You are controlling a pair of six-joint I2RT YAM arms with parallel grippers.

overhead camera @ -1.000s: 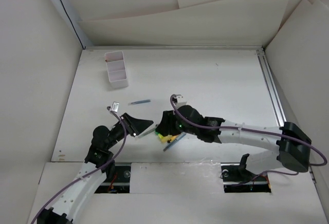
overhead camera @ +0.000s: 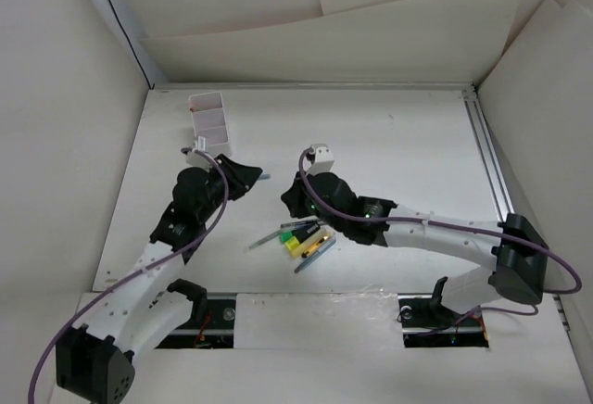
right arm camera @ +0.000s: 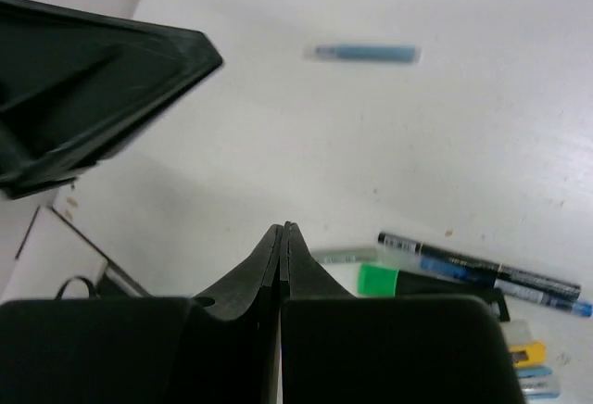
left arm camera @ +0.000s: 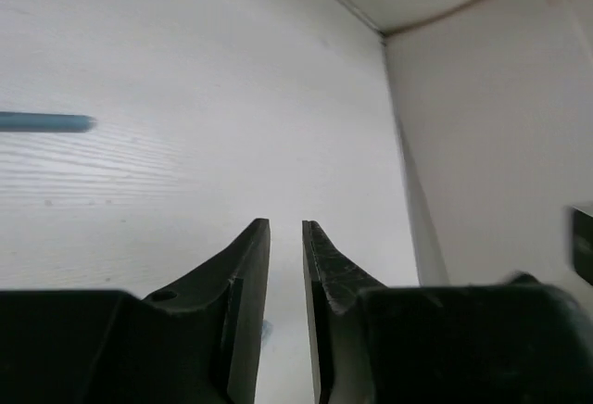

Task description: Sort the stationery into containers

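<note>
My left gripper [overhead camera: 245, 178] is raised near the white divided container [overhead camera: 209, 115]; in its wrist view the fingers [left arm camera: 239, 284] are nearly closed, and whatever may be between them is not visible. A blue pen [left arm camera: 42, 121] lies on the table nearby. My right gripper [overhead camera: 295, 202] hangs just behind the stationery pile, shut, nothing visible between its fingertips. The pile holds a black pen [right arm camera: 473, 263], a blue pen [right arm camera: 547, 296], a green-capped marker [right arm camera: 378, 280], a yellow item [right arm camera: 526, 354] and several others.
The white table [overhead camera: 398, 135] is clear at the back and right. Panels surround it on the back and sides, with a metal rail [overhead camera: 486, 154] along the right edge.
My left gripper has moved up and back toward the container, now over the lone pen. My right gripper has shifted left and toward the back, away from the pile.
</note>
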